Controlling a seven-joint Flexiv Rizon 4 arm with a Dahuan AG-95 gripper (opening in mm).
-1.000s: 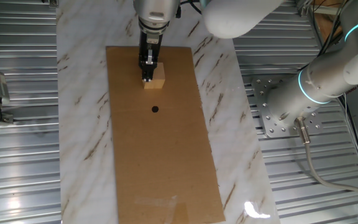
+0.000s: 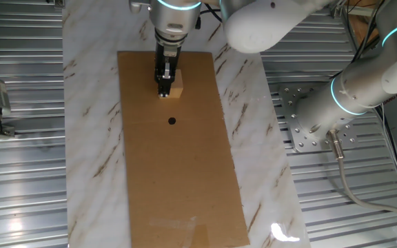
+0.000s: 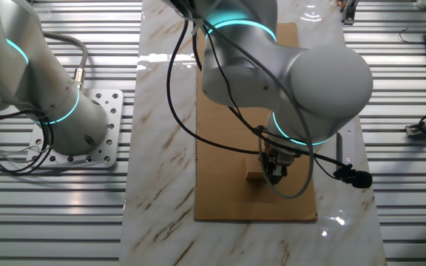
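A light wooden block (image 2: 177, 84) sits on the brown cardboard sheet (image 2: 178, 158), towards its far end in exterior view 1. My black gripper (image 2: 164, 94) points down over the block's left part and hides some of it. From this side I cannot make out a gap between the fingers, nor whether they touch the block. In exterior view 2 the block (image 3: 254, 169) shows just left of the gripper (image 3: 275, 177), which cables and the arm partly cover. A small black disc or spot (image 2: 171, 120) lies on the cardboard, a little nearer than the block.
The cardboard lies on a marble-patterned table (image 2: 92, 138). Most of the sheet nearer the camera is bare. My arm's base stands on a perforated plate (image 2: 298, 131) at the right. A loose cable (image 3: 170, 89) loops beside the arm.
Compared with one second ago, my gripper has come slightly lower and nearer the camera over the block. My gripper has moved only slightly from where it was about a second ago. The block and black spot stay put.
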